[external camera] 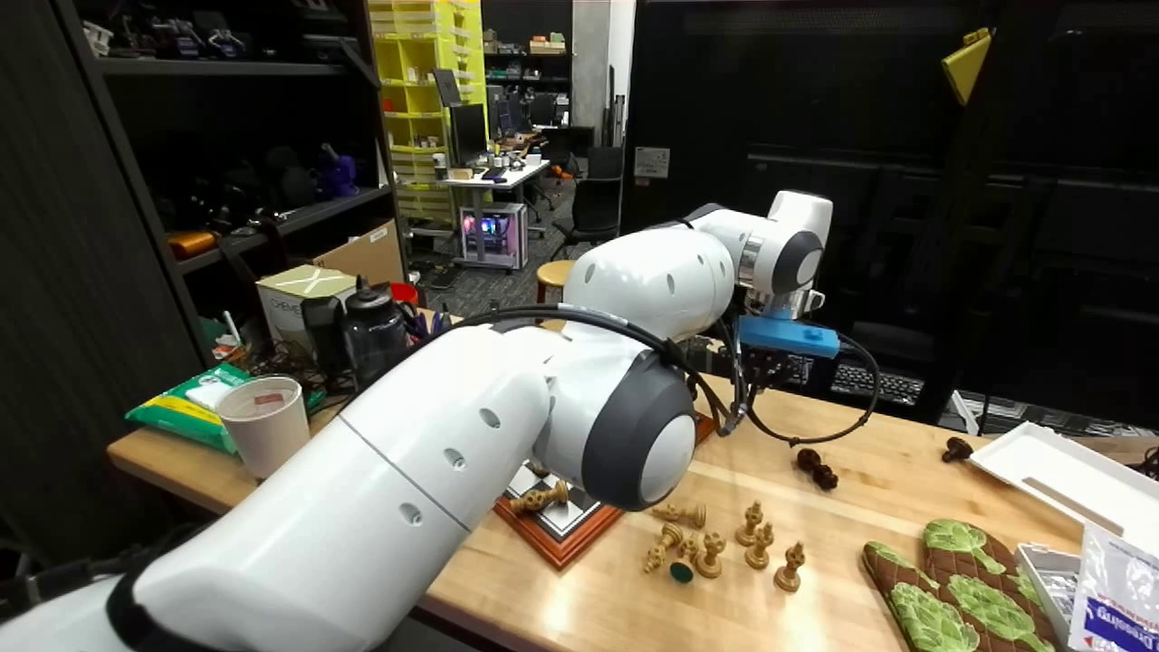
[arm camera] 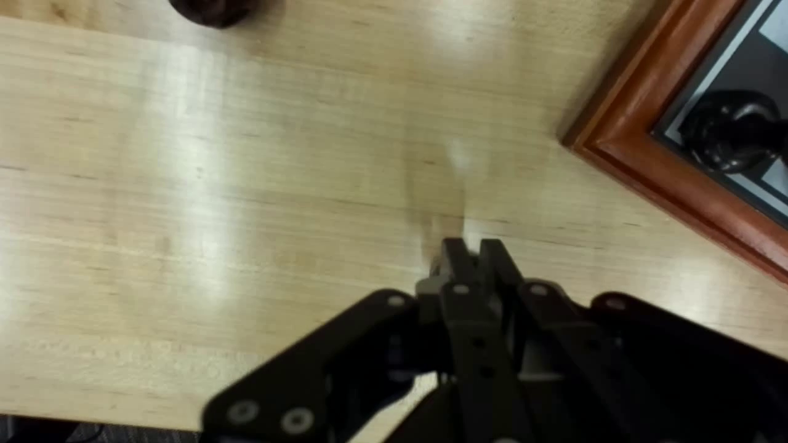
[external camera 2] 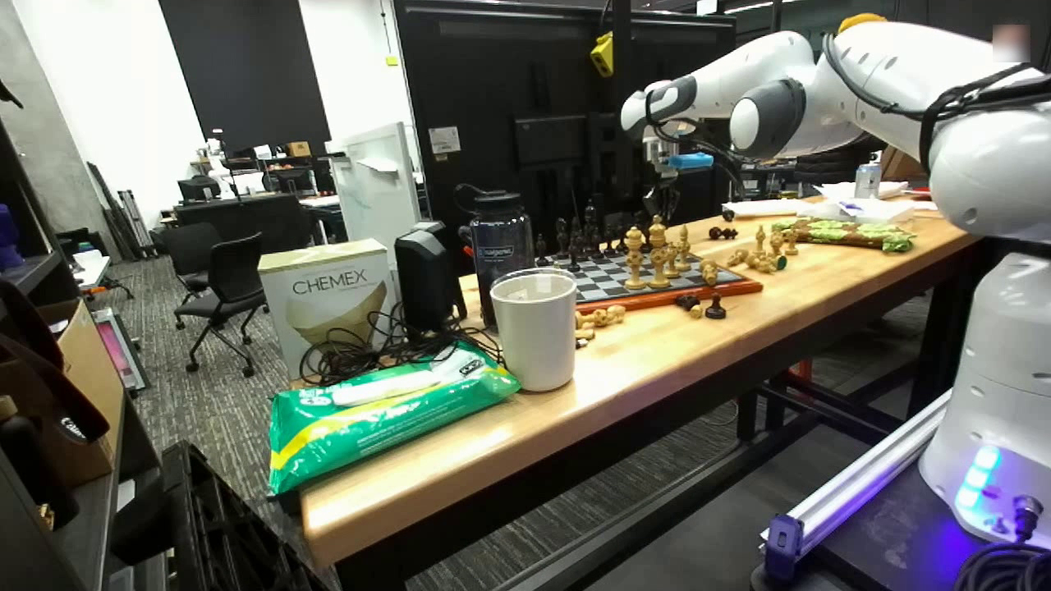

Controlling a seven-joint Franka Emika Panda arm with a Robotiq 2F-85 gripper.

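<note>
My gripper is over bare wood beside the chessboard (arm camera: 628, 140), its fingertips close together with a narrow gap. Whether a piece sits between them cannot be told; a small dark patch shows just left of the tips. In exterior view 2 the gripper (external camera 2: 666, 212) hangs at the board's far right side. A dark chess piece (arm camera: 731, 133) is on the board's corner, and another dark piece (arm camera: 214, 7) is cut off by the top edge. Fallen dark pieces (external camera: 817, 469) lie on the table. Several light pieces (external camera: 712, 552) lie or stand right of the board.
A patterned oven mitt (external camera: 962, 592) and a white tray (external camera: 1070, 478) occupy the table's right side. A white cup (external camera 2: 537, 330), a dark bottle (external camera 2: 500, 246) and a green packet (external camera 2: 384, 404) are at the other end. Bare wood surrounds the fallen dark pieces.
</note>
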